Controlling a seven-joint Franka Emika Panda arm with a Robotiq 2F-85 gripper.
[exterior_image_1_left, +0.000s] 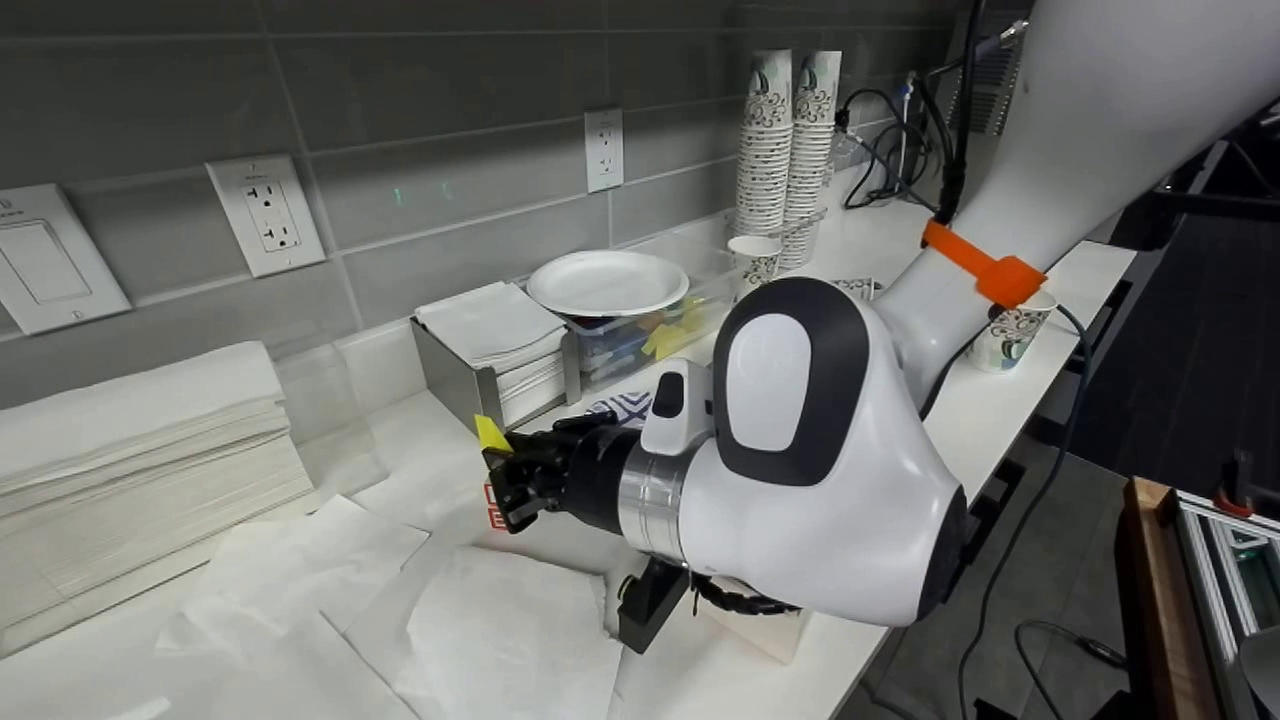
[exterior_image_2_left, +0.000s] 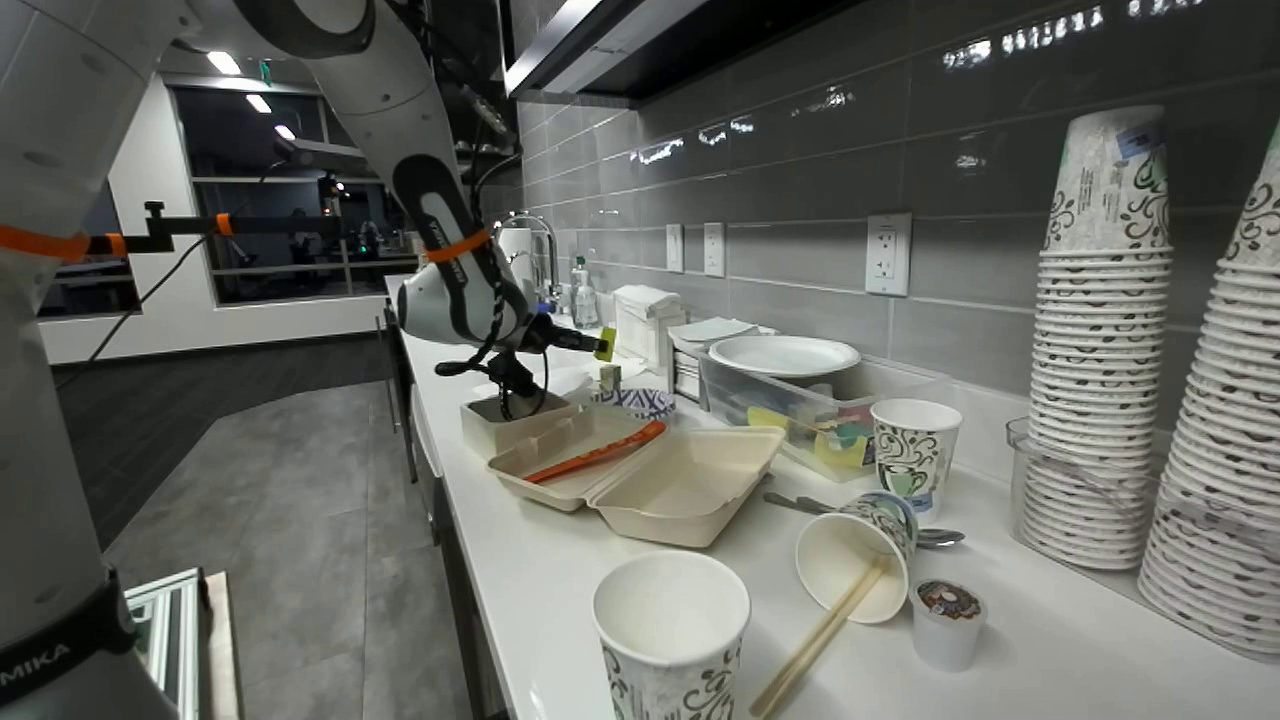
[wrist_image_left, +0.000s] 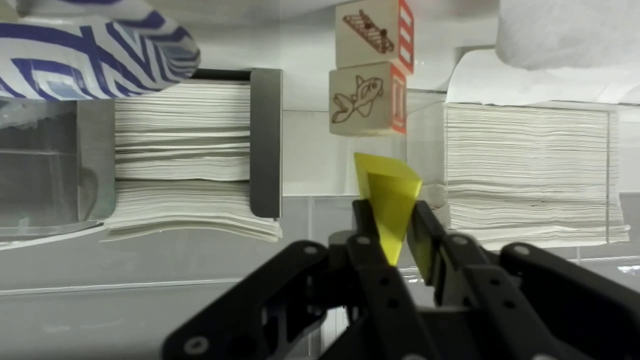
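Note:
Pinched between the fingertips of my gripper is a yellow piece (wrist_image_left: 390, 186), wedge-like in the wrist view. Its top pokes out past the fingers as a yellow tip (exterior_image_1_left: 491, 433) in exterior view 1. Beyond it in the wrist view, a block with a fish picture (wrist_image_left: 360, 99) touches a second block with a brown drawing (wrist_image_left: 369, 33); both have red-marked sides. The yellow piece looks apart from them. From exterior view 2, my gripper (exterior_image_2_left: 603, 344) hangs above the counter near the blocks (exterior_image_2_left: 609, 379).
A napkin holder (exterior_image_1_left: 486, 390) and a taller paper stack (exterior_image_1_left: 144, 480) flank the blocks. The blue-patterned bowl (exterior_image_2_left: 636, 402), takeout box (exterior_image_2_left: 690, 480) and clear bin (exterior_image_2_left: 828, 426) stand nearby. Loose paper (exterior_image_1_left: 516, 624) covers the counter's front. The tiled wall (exterior_image_1_left: 444, 228) closes the back.

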